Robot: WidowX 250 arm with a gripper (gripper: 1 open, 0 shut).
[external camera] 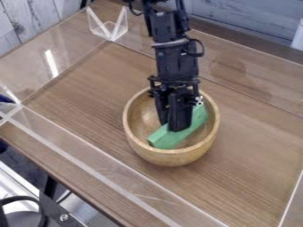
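Observation:
A wooden bowl (143,149) stands in the middle of the table, holding a green elongated block (173,137) that lies slanted inside it. My black gripper (176,117) reaches down into the bowl from above, over the block, and hides part of it. Whether its fingers are open or closed on the block cannot be made out.
The wooden table (66,115) is largely clear around the bowl. A white wire-like stand (106,25) is at the back left, and black cables lie at the lower left edge.

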